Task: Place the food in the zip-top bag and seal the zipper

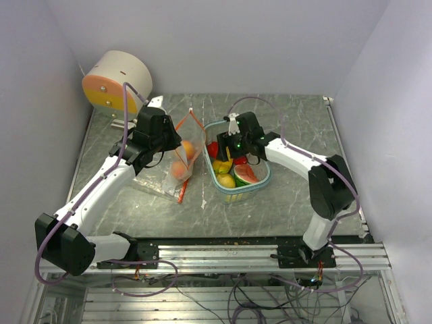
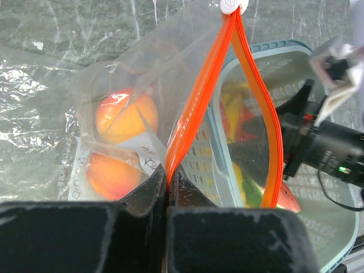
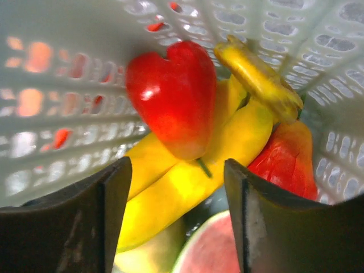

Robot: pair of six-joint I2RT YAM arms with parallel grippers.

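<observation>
A clear zip top bag (image 2: 62, 114) with an orange zipper (image 2: 200, 102) lies left of the basket, its mouth spread. Two orange, peach-like fruits (image 2: 126, 115) rest inside it. My left gripper is shut on the bag's rim at the orange zipper. In the basket (image 1: 262, 183), my right gripper stands partly open above the food, its fingers apart with nothing gripped. Ahead of it in the right wrist view lie a red pepper (image 3: 173, 96), bananas (image 3: 193, 176), another red piece (image 3: 287, 159) and a watermelon slice (image 3: 213, 250). A yellow fruit (image 1: 226, 181) sits near the basket's front.
The basket's perforated wall (image 3: 68, 114) stands close beside the right gripper. A cream and orange rounded object (image 1: 116, 79) sits at the back left. Bare table (image 1: 307, 216) shows right of the basket and in front.
</observation>
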